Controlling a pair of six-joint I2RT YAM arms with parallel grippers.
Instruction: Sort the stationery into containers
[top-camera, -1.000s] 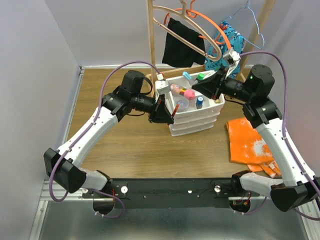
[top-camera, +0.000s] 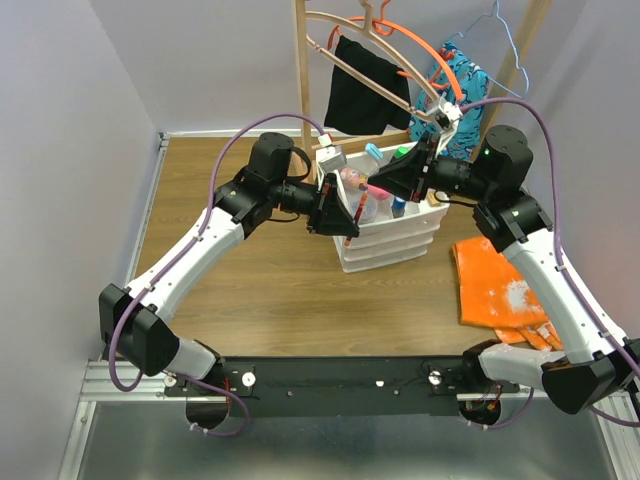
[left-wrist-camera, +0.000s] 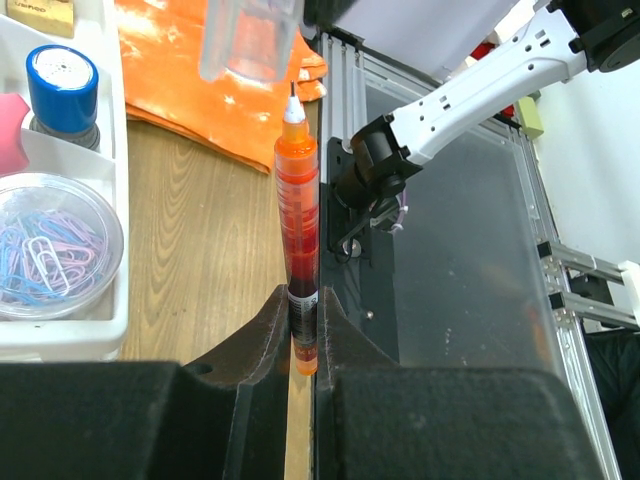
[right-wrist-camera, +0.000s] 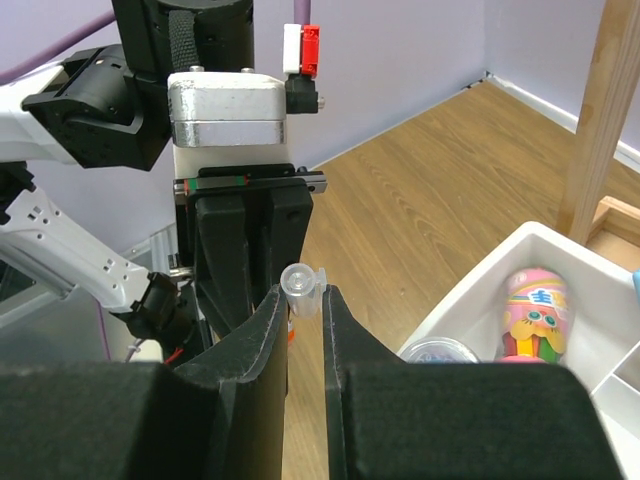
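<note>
In the left wrist view, an uncapped orange-red pen (left-wrist-camera: 298, 215) stands nearly upright, its tip bare. My left gripper is shut on its lower barrel. A clear cap (right-wrist-camera: 303, 288) with a clip sits at the fingertips of my right gripper. That cap (left-wrist-camera: 252, 40) also shows, blurred, near the pen's tip; whether they touch I cannot tell. In the top view the left gripper (top-camera: 345, 232) and right gripper (top-camera: 372, 185) face each other over the front of a white divided container (top-camera: 388, 245).
Inside the container lie a tub of paper clips (left-wrist-camera: 50, 245), a blue-capped bottle (left-wrist-camera: 62, 90) and a pink-wrapped item (right-wrist-camera: 537, 310). An orange cloth (top-camera: 490, 285) covers the floor at right. A wooden rack (top-camera: 303, 70) with hangers stands behind. The floor at front left is clear.
Over the last second the left gripper has moved right with the pen, and the right gripper has moved left, narrowing the gap between them.
</note>
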